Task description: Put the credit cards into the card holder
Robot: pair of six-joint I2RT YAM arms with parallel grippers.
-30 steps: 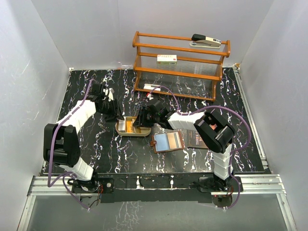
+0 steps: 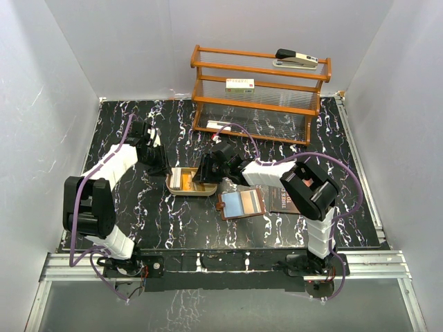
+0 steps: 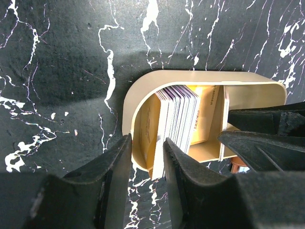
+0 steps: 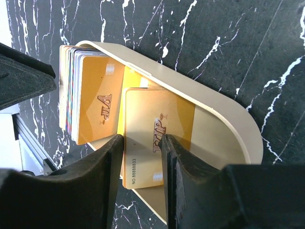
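Observation:
The tan card holder (image 2: 191, 194), an oval box with rounded ends, sits left of the table's middle. Inside it, a stack of cards (image 3: 183, 109) stands on edge near its left end. My left gripper is part open over that end, one finger outside the end wall and the other against the near face of the stack. A thin bundle of gold VIP cards leans in the holder's other half, with my right gripper shut on it. Bare orange card surface (image 3: 205, 112) shows between stack and gold VIP card.
A wooden-edged case with blue and tan panels (image 2: 243, 203) lies right of the holder, beside a dark book (image 2: 284, 200). Behind stands a wire shelf (image 2: 259, 93) carrying a stapler (image 2: 296, 59) and a small box (image 2: 239, 86). The front left is clear.
Over the last second my left gripper's fingers have drawn closer together and shifted slightly at the holder's left end. The right arm and the holder look unmoved.

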